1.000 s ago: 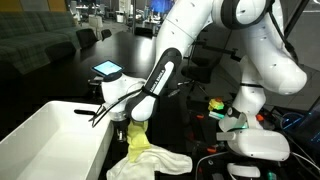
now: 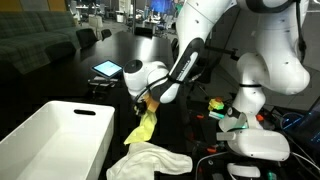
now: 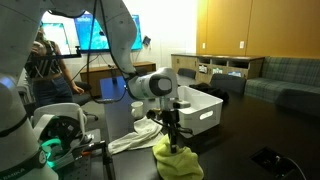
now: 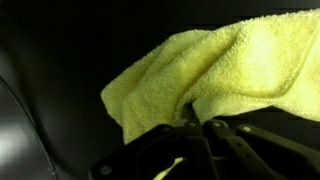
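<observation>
A yellow cloth (image 4: 215, 70) fills much of the wrist view, gathered to a narrow fold at my gripper. The fingers are shut with that fold pinched at their tips. From the side, my gripper (image 2: 143, 103) points down at the upper end of the yellow cloth (image 2: 146, 130), whose lower part reaches the white cloth (image 2: 165, 163). In the other exterior view the yellow cloth (image 3: 180, 164) spreads below and in front of my gripper (image 3: 174, 142). Whether all of it is off the table, I cannot tell.
A large white bin (image 2: 60, 148) stands to the left in the first exterior view. Behind lies a tablet-like panel (image 2: 107, 69). A red-and-green item (image 2: 216, 104) sits right of the arm. Dark table (image 3: 250, 140) has a black item lying on it to the right in the second exterior view.
In exterior view 1 my gripper has moved right, away from the white bin. The yellow cloth's upper end has followed it and stretches higher and further right. The white cloth has stayed.
</observation>
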